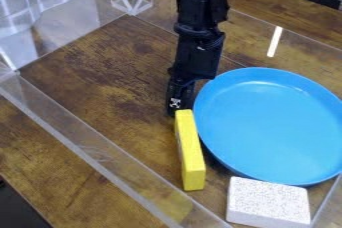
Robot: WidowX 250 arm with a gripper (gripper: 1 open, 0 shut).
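Observation:
The black gripper [182,98] reaches down from the top to the wooden floor, just behind the upper end of a yellow block [190,152] and beside the left rim of a blue bowl. It looks shut; whether anything thin is between its fingertips is too small to tell. The yellow block lies lengthwise against the bowl's left side.
The large blue bowl [267,126] fills the right side. A white speckled block [267,201] lies below it at the lower right. The wooden floor to the left is clear, bordered by transparent plastic walls.

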